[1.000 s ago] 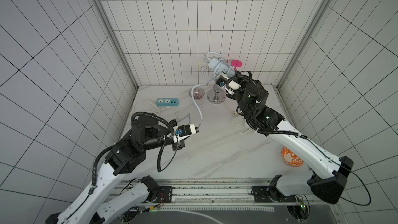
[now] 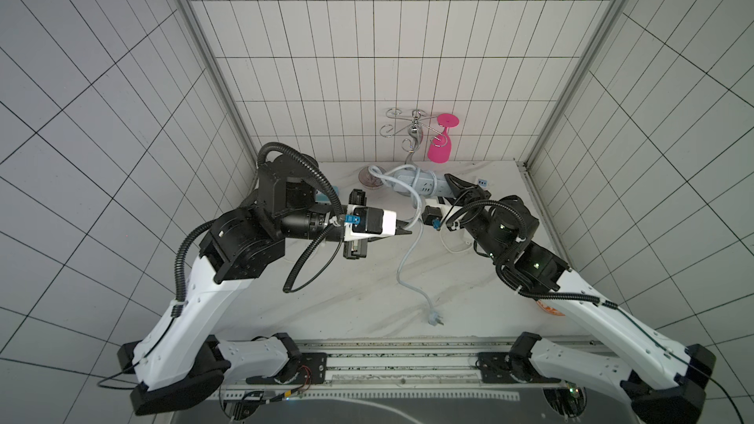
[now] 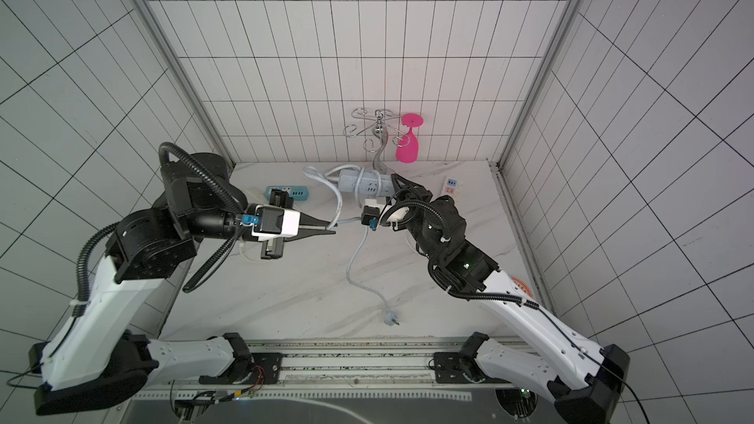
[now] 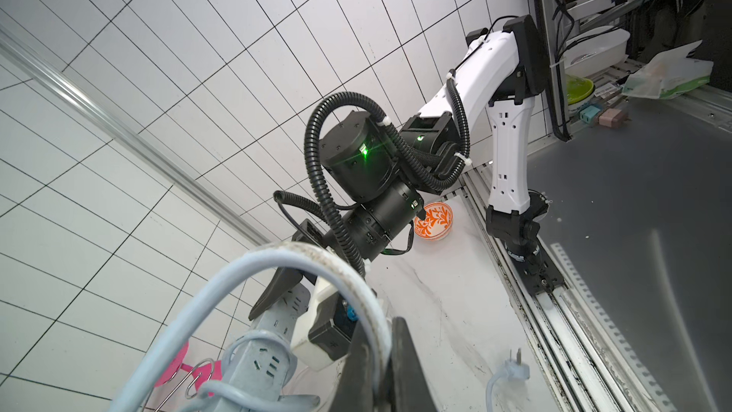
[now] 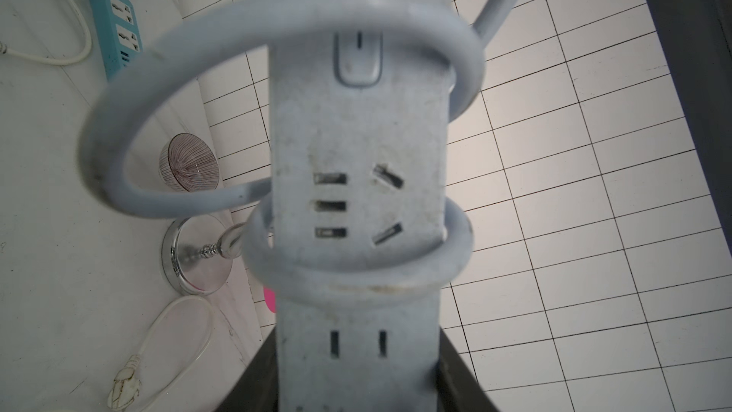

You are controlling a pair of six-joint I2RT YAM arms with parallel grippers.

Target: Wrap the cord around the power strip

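Observation:
The pale blue-grey power strip point(image 2: 426, 183) is held up at the back middle of the table, its right end between the fingers of my right gripper. Two loops of cord point(image 5: 358, 284) go around the strip in the right wrist view. From the strip, the cord point(image 4: 289, 255) arches over to my left gripper, which is shut on it. The left fingertips point(image 2: 403, 230) are in front of the strip and to its left. The cord's tail hangs down to the plug point(image 2: 434, 318) near the table's front.
A turquoise power strip point(image 3: 287, 192) lies at the back left. Against the back wall are a metal stand point(image 2: 416, 129) and a pink goblet point(image 2: 440, 147). An orange patterned bowl point(image 4: 433, 220) is at the front right. The front middle is mostly clear.
The left gripper has moved to the right and toward the strip with the cord. The right gripper has lowered the strip, now nearly level. The plug has shifted right and forward.

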